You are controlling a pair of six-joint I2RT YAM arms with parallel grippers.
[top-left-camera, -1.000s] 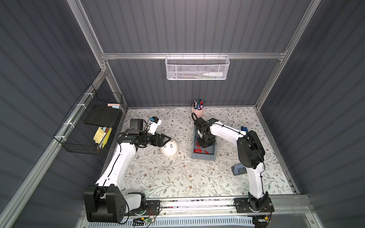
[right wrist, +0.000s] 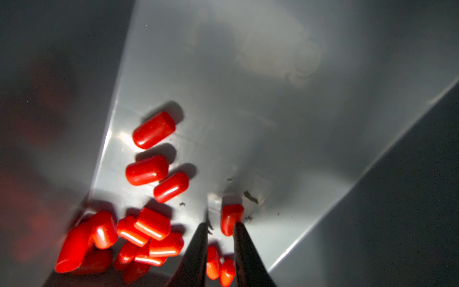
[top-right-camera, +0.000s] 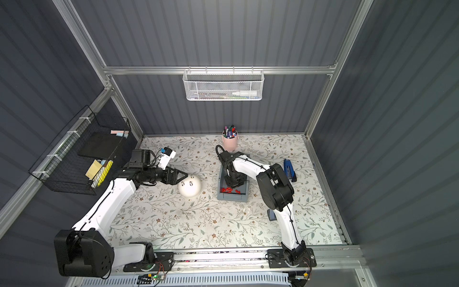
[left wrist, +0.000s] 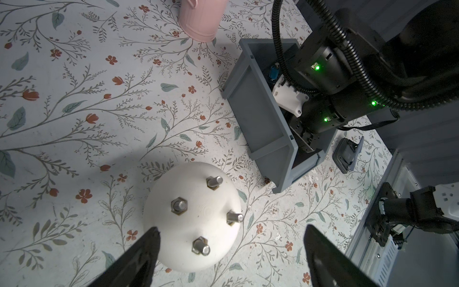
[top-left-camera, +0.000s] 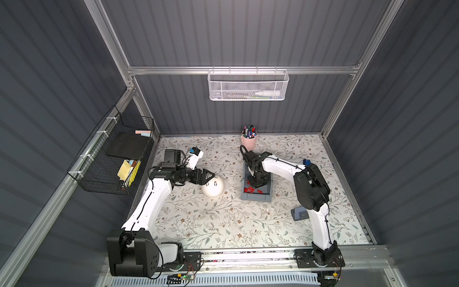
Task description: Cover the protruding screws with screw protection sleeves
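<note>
A white dome (left wrist: 191,220) with four upright bolts on nuts sits on the table, all four bare. My left gripper hangs over it, open, with nothing between its blurred fingers. My right gripper is down inside the grey bin (top-left-camera: 255,197), part open, its fingertips at a single red sleeve (right wrist: 231,217) lying on the bin floor; I cannot tell whether they touch it. More red sleeves (right wrist: 153,222) lie in the lower left of the right wrist view.
A pink pen cup (top-left-camera: 248,141) stands behind the bin. A phone (top-left-camera: 299,213) and a blue stapler (top-right-camera: 289,169) lie to the right. A black wire basket (top-left-camera: 114,153) hangs on the left wall. The front of the table is clear.
My right arm has shifted slightly left within the bin. My left arm has barely moved.
</note>
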